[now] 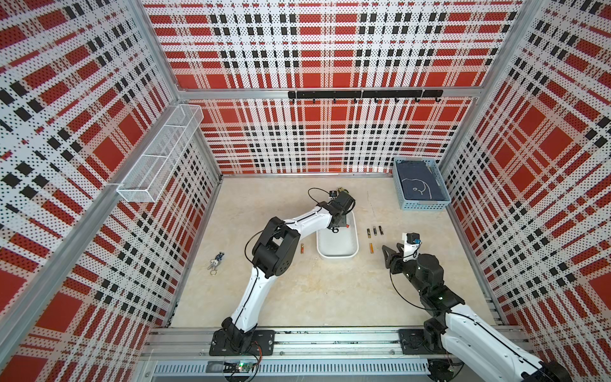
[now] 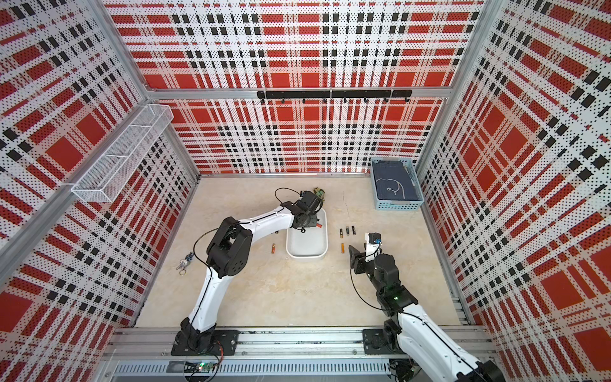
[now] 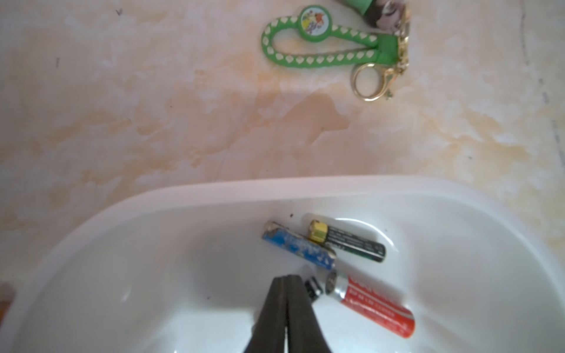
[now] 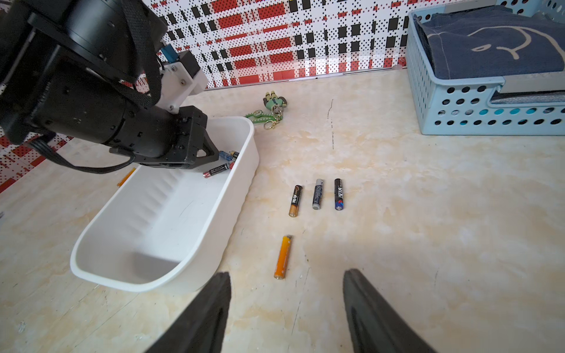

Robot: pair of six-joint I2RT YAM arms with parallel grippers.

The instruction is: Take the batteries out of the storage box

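Note:
The white storage box (image 1: 337, 254) stands mid-table. My left gripper hangs over its far end, fingertips close together; whether anything is between them is unclear. In the left wrist view a red battery (image 3: 370, 303), a blue battery (image 3: 297, 244) and a black-yellow battery (image 3: 353, 241) lie in the box, with another dark one partly hidden behind the fingers. Right of the box lie an orange battery (image 4: 282, 256) and several dark batteries (image 4: 317, 194); another orange one (image 1: 302, 248) lies to its left. My right gripper stands open, empty, near the right front.
A green keychain (image 3: 317, 58) lies behind the box. A blue basket with dark cloth (image 1: 422, 205) stands back right. Keys (image 1: 215, 264) lie at far left. The front middle of the table is clear.

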